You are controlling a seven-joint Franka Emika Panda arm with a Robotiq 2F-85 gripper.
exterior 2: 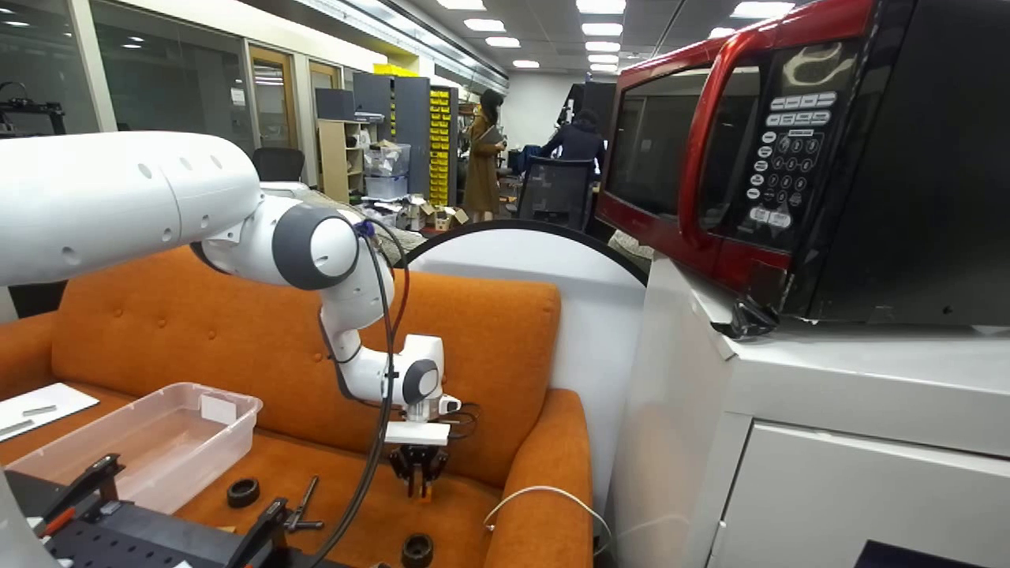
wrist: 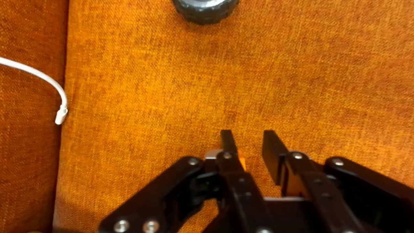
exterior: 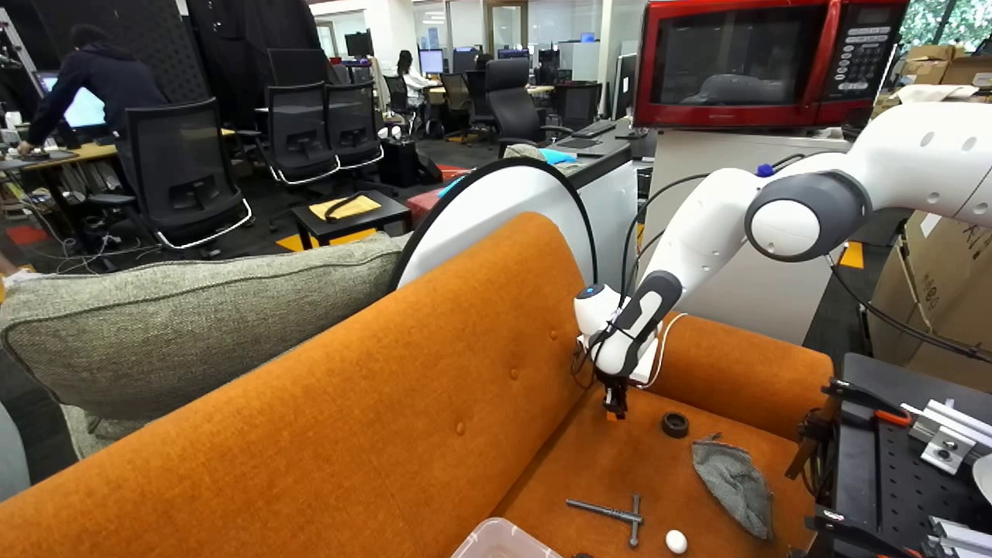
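Note:
A gap shows between the fingers of my gripper, pointing down close over the right end of the orange couch seat (wrist: 147, 97). A small bright-orange piece (wrist: 243, 161) peeks out beside the left finger in the wrist view; the rest is hidden by that finger. The same orange piece (exterior: 611, 417) shows at the fingertips in exterior view 1, and in exterior view 2 as an orange bit (exterior 2: 428, 493) by one finger. Whether a finger touches it, I cannot tell.
Near the gripper lies a black ring-shaped wheel (exterior: 675, 424). Farther off are a grey cloth (exterior: 735, 485), a dark T-shaped tool (exterior: 609, 511), a white egg-like object (exterior: 676, 541) and a clear plastic bin (exterior 2: 241, 412). The backrest (exterior: 446, 372) rises close behind the gripper.

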